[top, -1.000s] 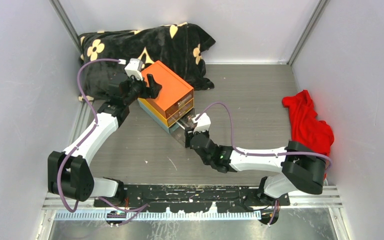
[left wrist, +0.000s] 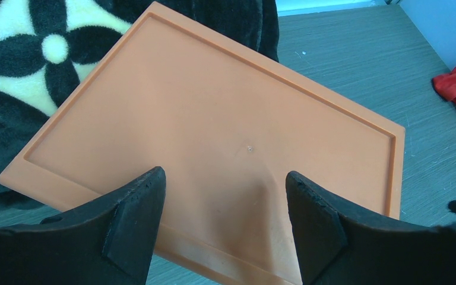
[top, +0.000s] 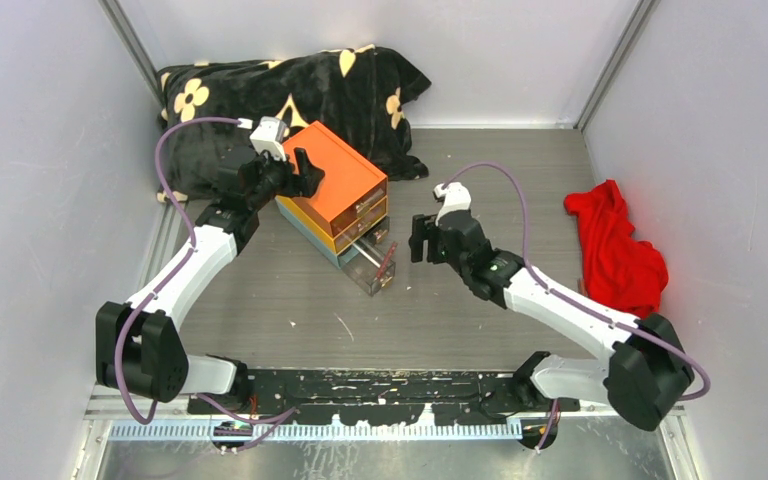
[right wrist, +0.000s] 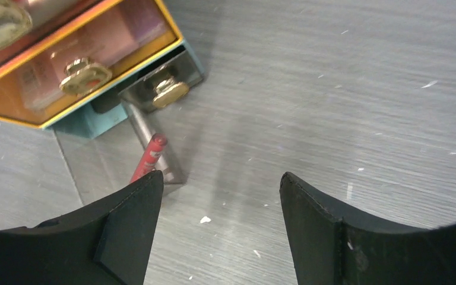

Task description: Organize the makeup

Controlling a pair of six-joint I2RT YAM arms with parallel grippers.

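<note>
An orange-topped drawer box [top: 338, 170] stands at an angle, with orange, yellow and blue tiers. One clear bottom drawer [top: 365, 276] is pulled out. Inside it lie a silvery tube [right wrist: 144, 133] and a red stick [right wrist: 149, 157], which leans on the drawer's edge. Beside it, another bottom drawer [right wrist: 169, 92] looks only slightly out. My left gripper is above the orange top, its fingers apart and nothing between them. To the right of the pulled-out drawer, my right gripper [top: 420, 238] hangs open and empty over the floor.
A dark flowered blanket [top: 230, 105] lies behind the box. On the right is a crumpled red cloth [top: 615, 250]. The grey floor [top: 500, 170] between box and cloth is clear.
My right gripper has drawn back from the open drawer, rightward and further from the front edge. The red stick now shows in that drawer. My left arm stays put.
</note>
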